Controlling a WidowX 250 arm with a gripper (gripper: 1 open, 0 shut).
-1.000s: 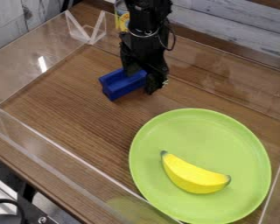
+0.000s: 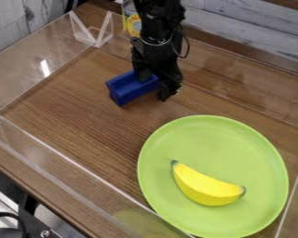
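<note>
My black gripper (image 2: 155,74) is low at the upper middle, open, its fingertips around the right part of a blue block (image 2: 124,91) on the wooden table (image 2: 77,130); whether they touch it I cannot tell. A green plate (image 2: 214,139) at the lower right holds a yellow banana (image 2: 208,187).
A small yellow object (image 2: 133,23) is partly hidden behind the arm at the back. Clear plastic walls line the left side. The table's left middle and back right are clear.
My gripper has shifted slightly around the blue block. The plate and banana are unchanged.
</note>
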